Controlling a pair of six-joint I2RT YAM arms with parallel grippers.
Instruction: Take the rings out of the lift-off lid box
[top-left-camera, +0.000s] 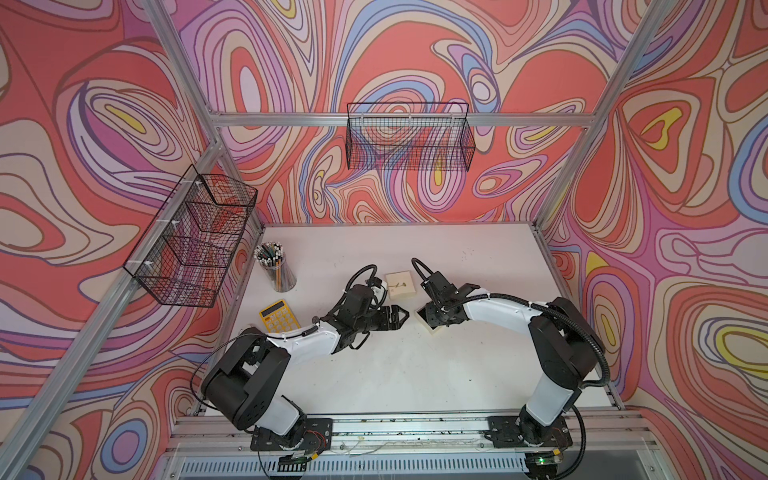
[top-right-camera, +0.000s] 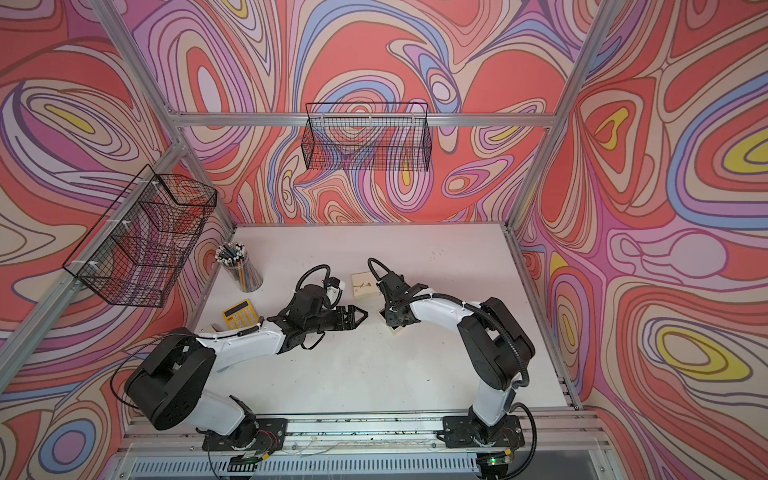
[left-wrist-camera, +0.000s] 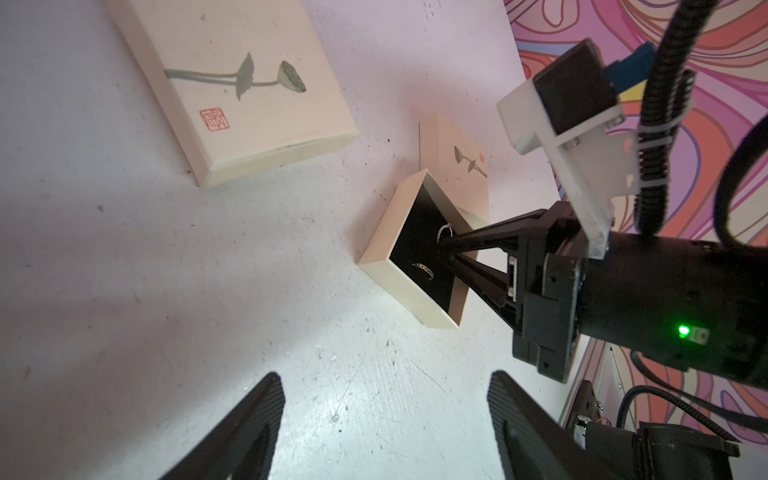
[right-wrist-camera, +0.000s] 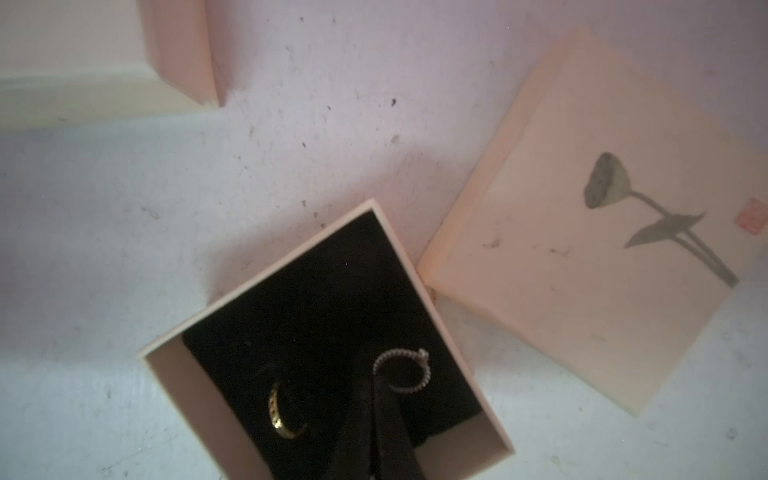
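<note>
An open pinkish box (right-wrist-camera: 180, 392) with a black lining rests on the table, turned at an angle. Inside it a gold ring (right-wrist-camera: 275, 412) stands partly sunk in the lining at the left. The silver ring (right-wrist-camera: 426, 374) is on the right side of the lining. My right gripper reaches into the box, its fingertips closed on the silver ring's band. The box's lid (right-wrist-camera: 544, 288), printed with a lotus stem, lies beside it. My left gripper hangs open and empty, left of the box.
Behind the left gripper sits a second lotus-printed box (left-wrist-camera: 256, 96), lid uppermost. A yellow calculator (top-left-camera: 279, 317) and a cup of pens (top-left-camera: 280, 276) occupy the table's left side. The front of the table (top-left-camera: 416, 380) is bare.
</note>
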